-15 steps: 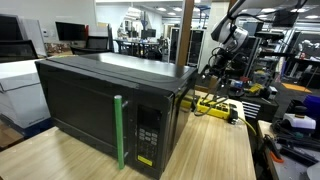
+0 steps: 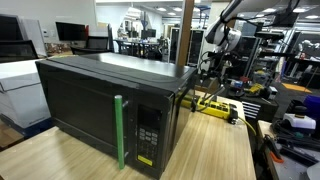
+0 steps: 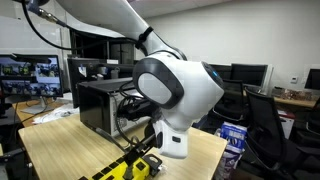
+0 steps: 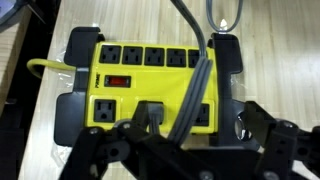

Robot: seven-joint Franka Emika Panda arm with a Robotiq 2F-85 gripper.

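Observation:
A yellow and black power strip (image 4: 145,83) lies on the wooden table, several of its outlets facing up. In the wrist view my gripper is over its lower edge, fingers spread apart, so it looks open. A grey cable (image 4: 197,85) runs down across the strip through the gap between the fingers; its lower end is hidden by the gripper. Exterior view 2 shows the strip (image 3: 141,170) at the bottom edge, partly covered by the arm (image 3: 180,100). From exterior view 1 the strip (image 2: 215,107) is at the table's far end, under the arm.
A large black microwave (image 2: 100,105) with a green handle stands on the table (image 2: 215,150), close to the strip. A yellow cord (image 4: 50,66) leaves the strip's left end, and another dark cord (image 4: 225,20) loops above it. Bare tabletop lies in front of the microwave's right side.

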